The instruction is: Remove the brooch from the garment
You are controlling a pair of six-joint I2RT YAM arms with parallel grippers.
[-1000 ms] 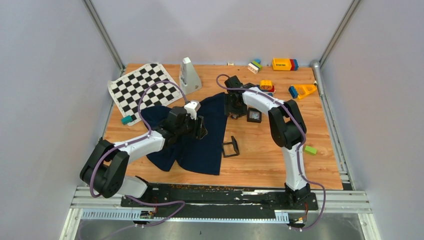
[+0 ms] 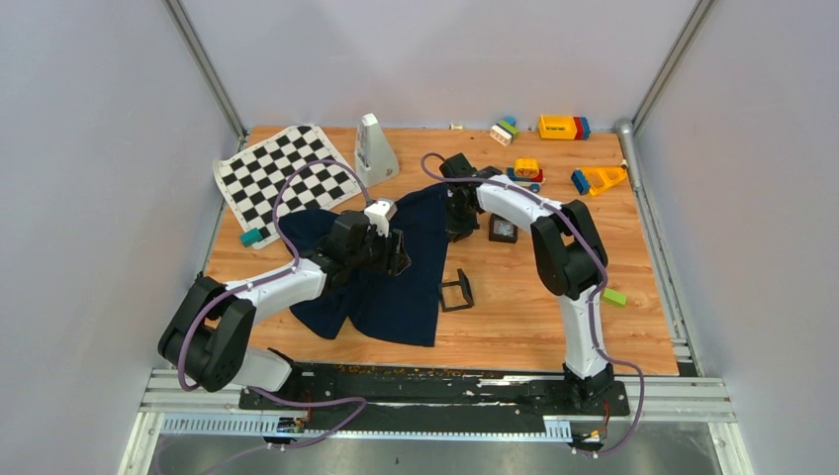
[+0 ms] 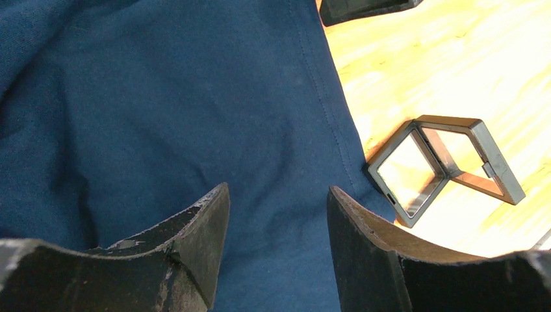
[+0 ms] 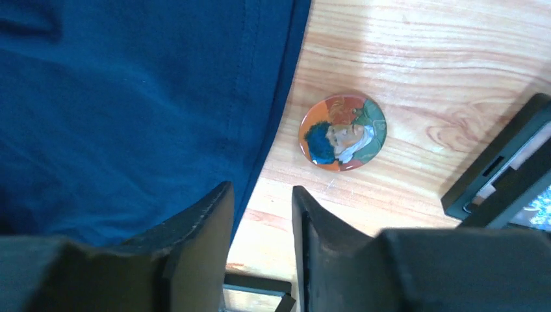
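Note:
The round brooch [image 4: 342, 132], with a painted face on it, lies face up on the bare wood, just off the edge of the dark blue garment [image 4: 162, 123]. In the right wrist view my right gripper is part open with nothing between its fingers; the brooch is beyond its fingertips, slightly to the right. The top view has the right gripper [image 2: 455, 230] near the garment's right edge, the brooch hidden beneath it. Over the garment [image 3: 195, 84] my left gripper stands open and empty.
An open black frame-like box [image 2: 456, 293] rests by the garment's lower right edge. Close to the right gripper is another black box [image 2: 503, 229]. A checkered board [image 2: 282, 178], a white-grey stand [image 2: 374, 150] and toy bricks [image 2: 560, 128] occupy the back. Table space at front right is free.
The right gripper has shifted slightly about the garment's right edge, lately a little toward the front. My left arm and the garment look unchanged.

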